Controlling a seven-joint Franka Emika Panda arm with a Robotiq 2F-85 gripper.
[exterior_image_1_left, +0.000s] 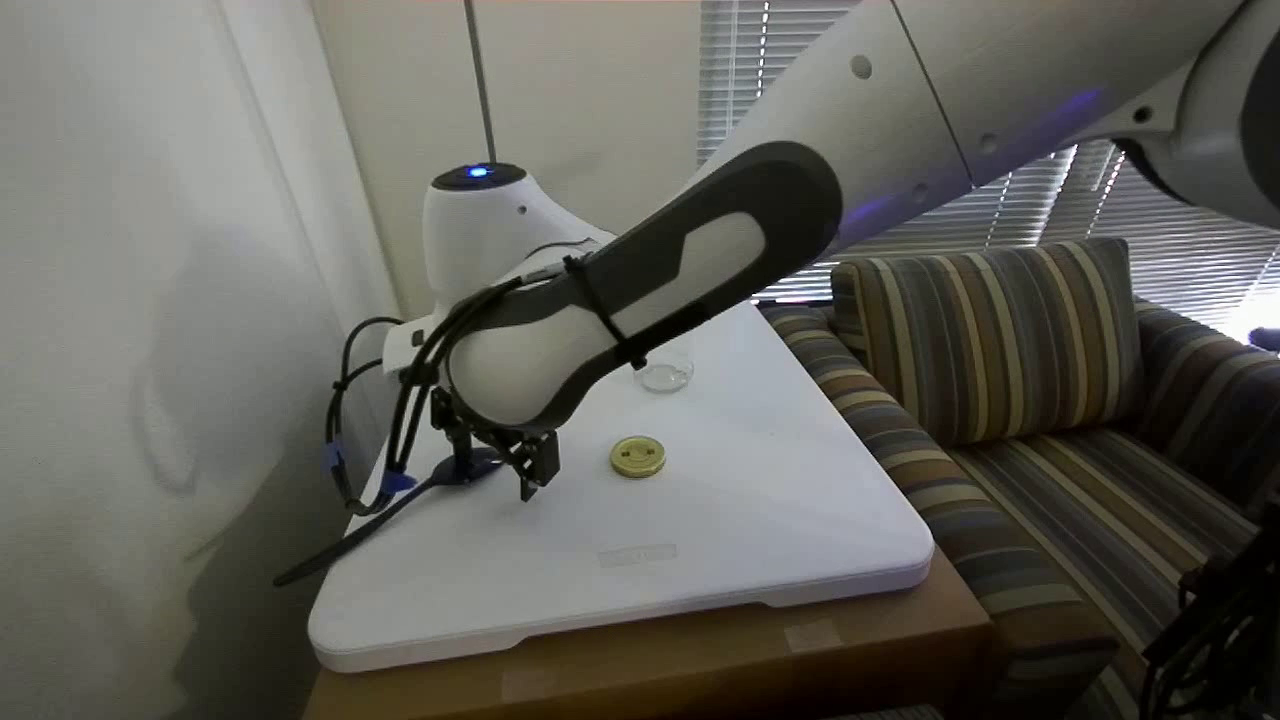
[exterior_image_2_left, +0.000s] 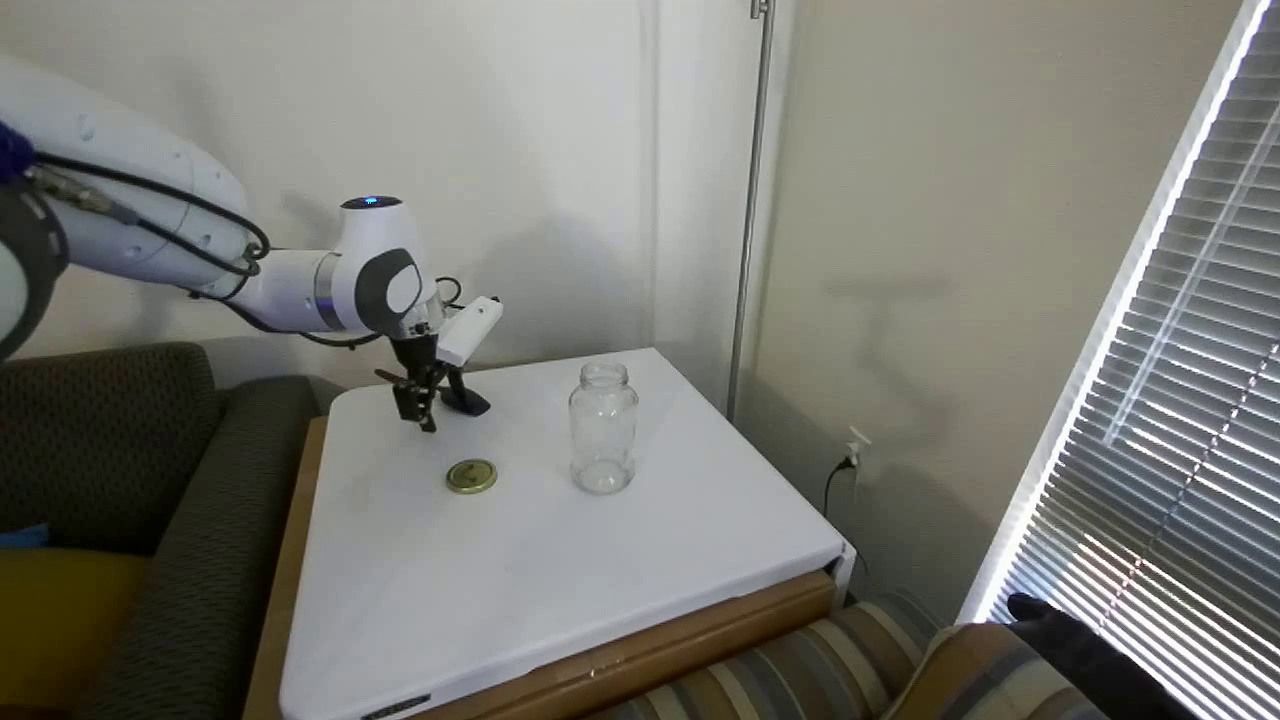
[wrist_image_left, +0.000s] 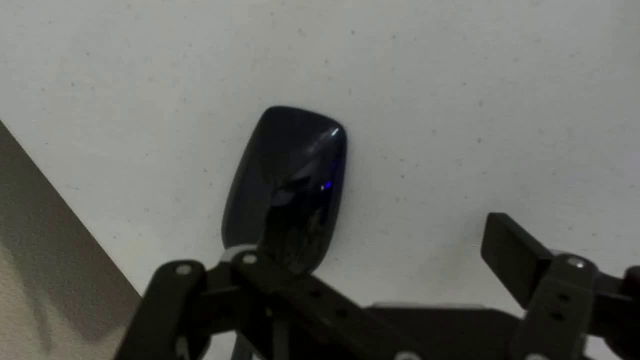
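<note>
A black spoon (exterior_image_1_left: 384, 518) lies along the table's left side, its handle reaching out past the edge. Its bowl (wrist_image_left: 291, 174) rests on the white surface in the wrist view. My gripper (exterior_image_1_left: 495, 473) is low over the table with its fingers wide apart. One of its fingers (wrist_image_left: 264, 270) overlaps the base of the bowl and appears to be at or against the spoon; the other stands clear to the right over bare table. Nothing is held between them. In the second exterior view, the spoon's bowl (exterior_image_2_left: 469, 404) shows just beside the gripper.
On the white table (exterior_image_2_left: 552, 564) lie a gold lid (exterior_image_2_left: 471, 476) and, standing upright, a clear glass jar (exterior_image_2_left: 602, 432). The wall is close on the spoon's side. A striped armchair (exterior_image_1_left: 996, 348) borders the other side. The front edge of the tabletop is clear.
</note>
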